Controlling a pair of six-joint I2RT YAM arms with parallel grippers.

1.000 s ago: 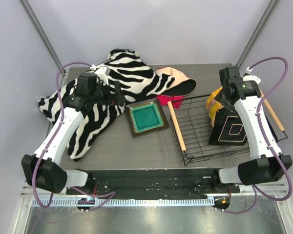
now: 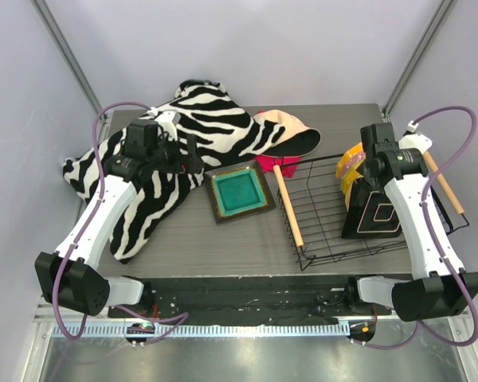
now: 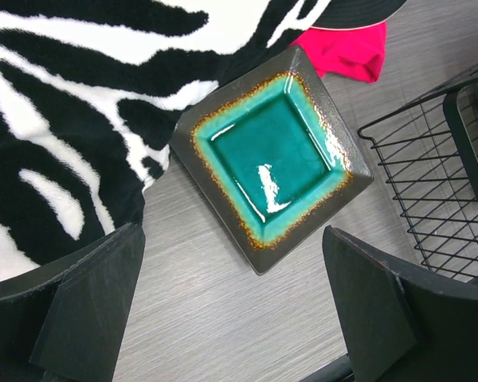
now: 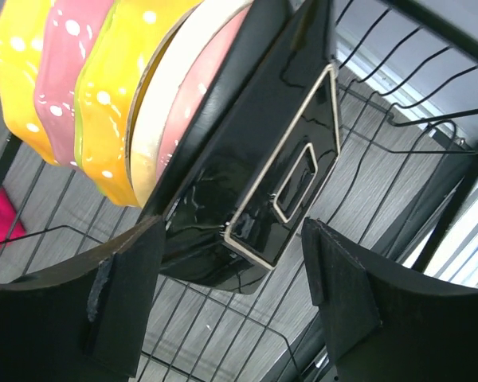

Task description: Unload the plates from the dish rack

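The wire dish rack (image 2: 323, 247) holds black square plates (image 4: 283, 191) upright, beside yellow, pink and cream scalloped plates (image 4: 103, 103). My right gripper is over the rack at the black plates, its fingers part open on either side of their lower portion in the wrist view; whether they touch is unclear. A teal square plate (image 2: 239, 191) with a dark rim lies on the table left of the rack. My left gripper hangs open above the table near that plate, nothing between its fingers.
A zebra-patterned cloth (image 2: 143, 215) covers the table's left and back. A pink cloth (image 3: 350, 56) and a cap (image 2: 291, 131) lie behind the rack. Bare table shows around the teal plate toward the front.
My right arm has moved slightly toward the front and right over the rack. The left arm and the teal plate have not moved.
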